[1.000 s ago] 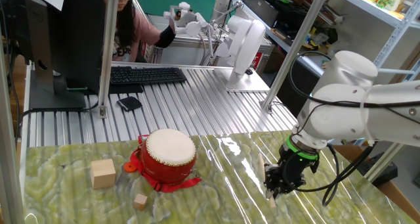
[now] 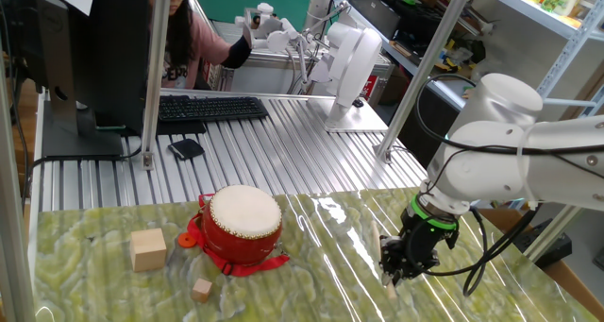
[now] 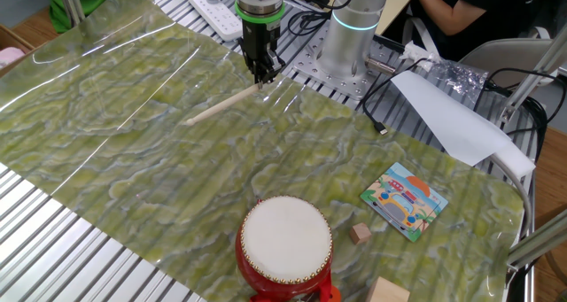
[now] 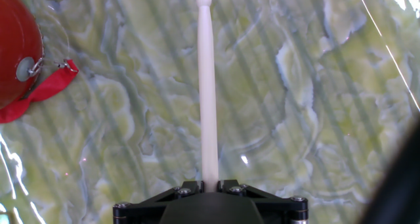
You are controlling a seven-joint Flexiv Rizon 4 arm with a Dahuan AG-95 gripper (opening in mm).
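A pale wooden drumstick [image 3: 221, 105] extends from my gripper [image 3: 260, 82], low over the green marbled cloth. From the wrist, the stick [image 4: 207, 99] points straight ahead, its rounded tip farthest away. Both black fingers of the gripper press in on its near end, shut on it. Whether the stick touches the cloth is unclear. In exterior view 1 the gripper [image 2: 392, 265] partly hides the stick. A red drum [image 2: 245, 226] with a cream skin stands upright, well apart from the gripper; only its side [image 4: 16, 43] and a red ribbon show in the wrist view.
Near the drum lie a large wooden block [image 2: 148, 250], a small block [image 2: 201, 290] and a colourful picture card [image 3: 405, 200]. White paper [image 3: 456, 120] and a cable lie at the table's edge by the arm base. Open cloth [image 3: 115, 116] spreads beyond the stick.
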